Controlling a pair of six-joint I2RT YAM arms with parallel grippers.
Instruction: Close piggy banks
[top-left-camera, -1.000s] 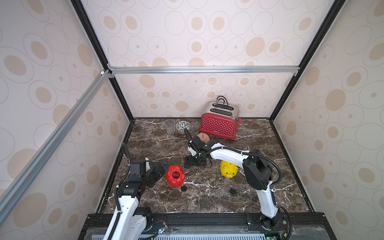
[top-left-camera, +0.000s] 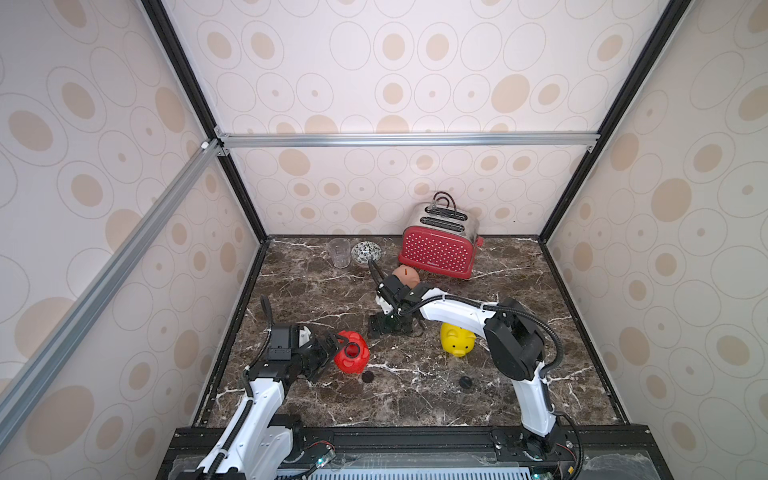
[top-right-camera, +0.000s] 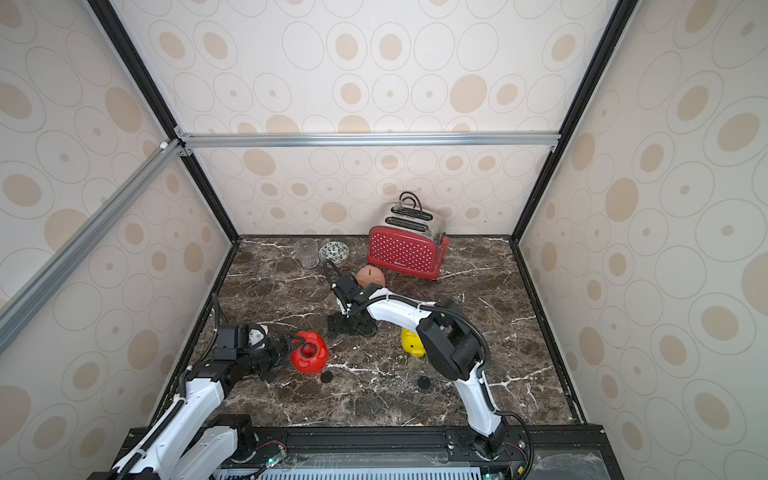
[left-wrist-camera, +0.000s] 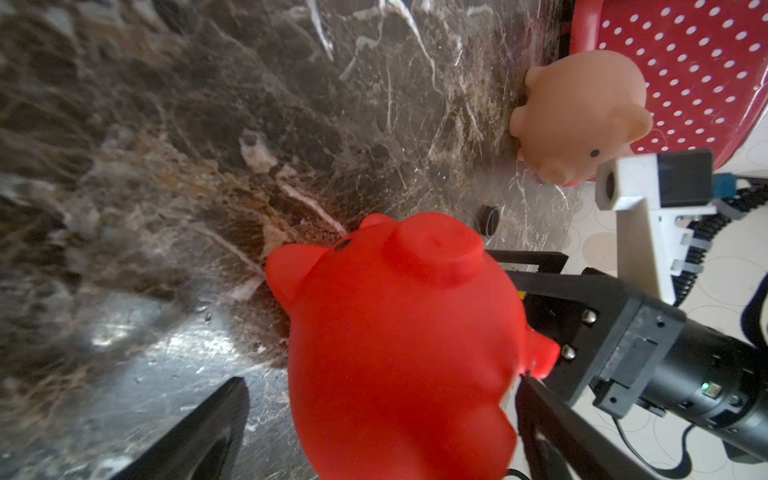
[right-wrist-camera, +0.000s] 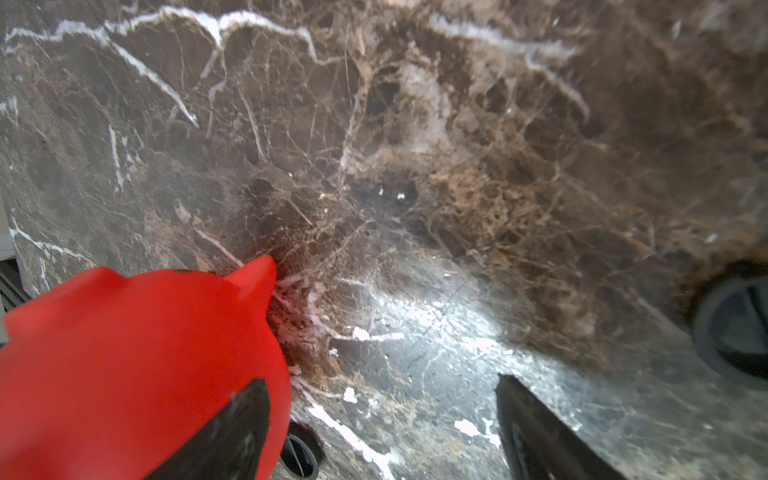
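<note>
A red piggy bank (top-left-camera: 352, 354) lies with a dark round opening facing up; in the left wrist view the red piggy bank (left-wrist-camera: 392, 352) fills the space between the fingers of my left gripper, which stands open. Over the table just right of it, my right gripper is open, with only bare table showing between its fingers; one finger overlaps the red piggy bank's (right-wrist-camera: 120, 376) edge in view. A yellow piggy bank (top-left-camera: 457, 340) sits below my right arm. In front of the toaster is a tan piggy bank (top-left-camera: 405, 276), slot up. Two round black plugs (top-left-camera: 367, 377) lie apart on the table.
A red polka-dot toaster (top-left-camera: 437, 250) stands at the back, beside a patterned dish (top-left-camera: 366, 253) and a clear glass (top-left-camera: 339, 253). My right arm (top-left-camera: 456, 310) stretches over the table's middle. The front right of the table is clear.
My left gripper has moved right and turned, reaching the red piggy bank's edge. In the top left view the right arm and the piggy banks look much as before.
</note>
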